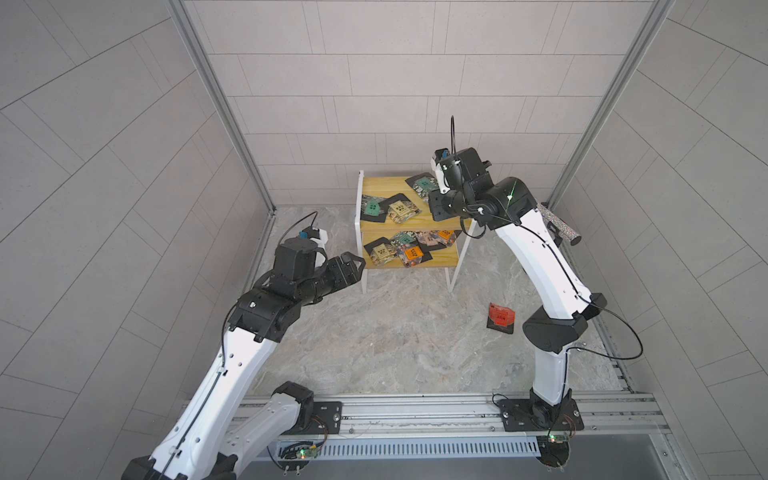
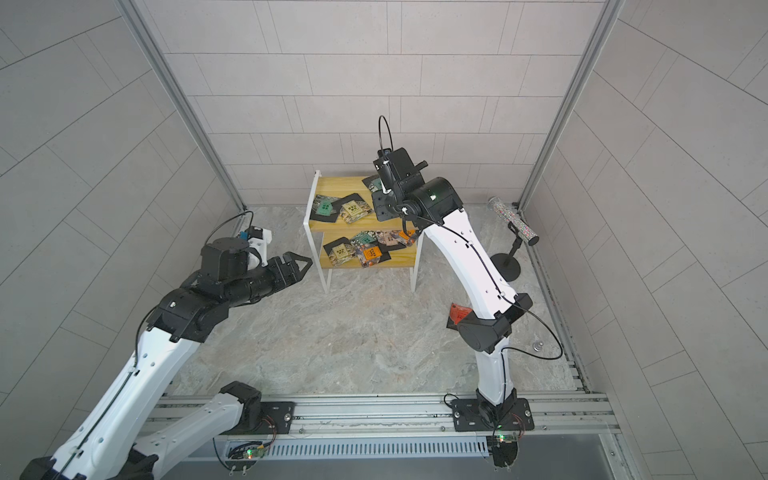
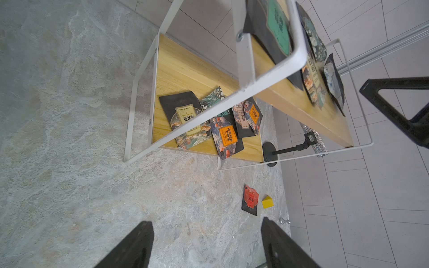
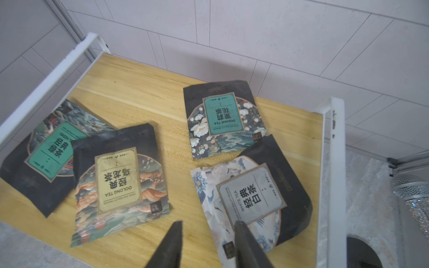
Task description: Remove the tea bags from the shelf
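Observation:
On the shelf's upper board (image 4: 129, 89) lie four-sided tea pouches: green tea (image 4: 51, 147), oolong (image 4: 120, 178), jasmine (image 4: 225, 118) and white tea (image 4: 263, 196). The white tea overlaps the jasmine's lower corner. My right gripper is over the front of this board, partly open, its right finger in front of the white tea's lower left corner. Contact cannot be judged. Several more pouches lie on the lower board, including a yellow-labelled one (image 3: 190, 122) and an orange-labelled one (image 3: 228, 137). Left of the shelf, my left gripper stands open and empty.
A red-labelled pouch (image 1: 501, 317) lies on the floor at the front right, beside a small yellow block (image 3: 267, 202). A microphone (image 2: 513, 221) on a stand is right of the shelf. White metal frame bars (image 4: 337, 187) edge the boards. The floor in front is mostly clear.

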